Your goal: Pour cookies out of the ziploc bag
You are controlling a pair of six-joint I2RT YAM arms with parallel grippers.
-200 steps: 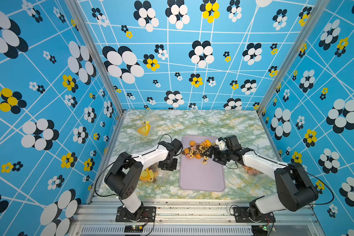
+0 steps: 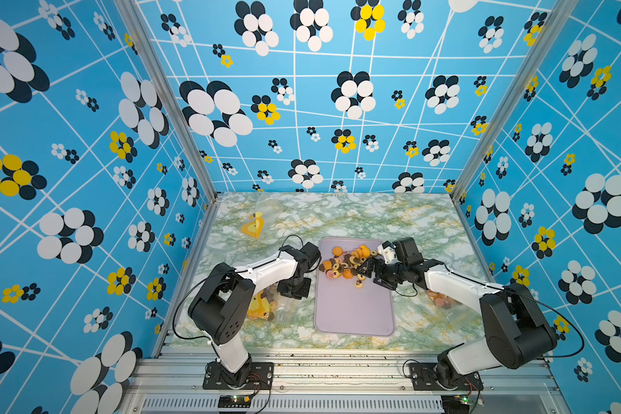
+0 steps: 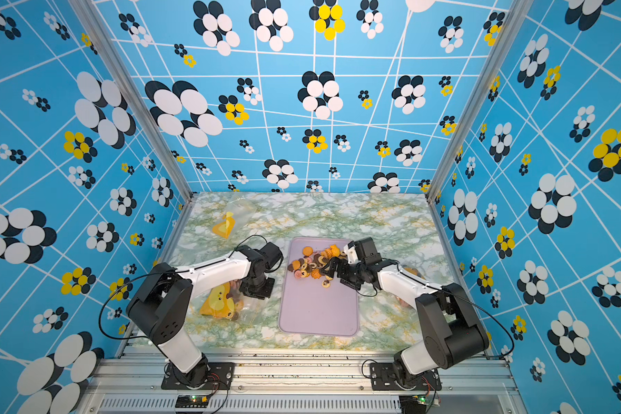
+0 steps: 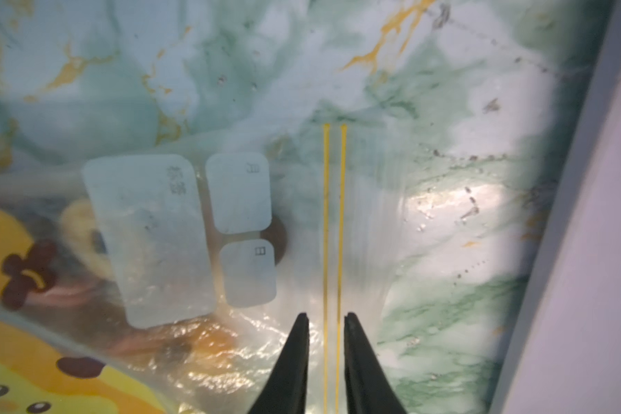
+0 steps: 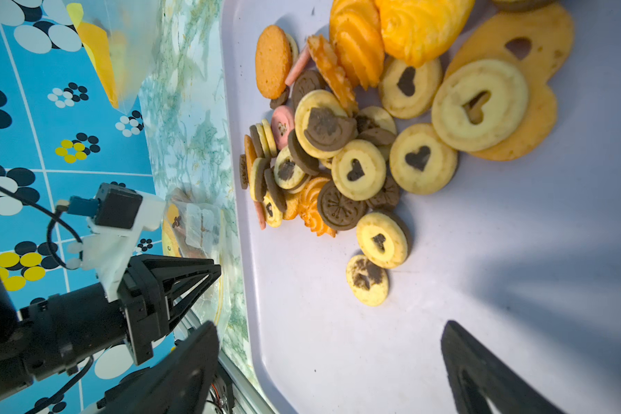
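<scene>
A clear ziploc bag [image 2: 258, 305] with yellow animal print lies on the table left of the tray, cookies inside. In the left wrist view the bag [image 4: 248, 200] shows white labels and two yellow zip lines. My left gripper is open to a narrow gap, its fingertips on either side of the zip lines; whether they touch the plastic is unclear. The lilac tray [image 2: 355, 314] bears a heap of loose cookies [image 5: 355, 169] at its far end. My right gripper hangs wide open over the tray, nothing between its fingers.
Another bag [image 2: 253, 225], seemingly empty, lies at the back left. Partly behind the right arm, a further bag with cookies [image 2: 440, 298] rests right of the tray. The tray's front half and the table's back right are clear.
My left gripper has shifted slightly around the bag's mouth, its wrist turning a little. The right arm, tray and cookie heap look about the same.
</scene>
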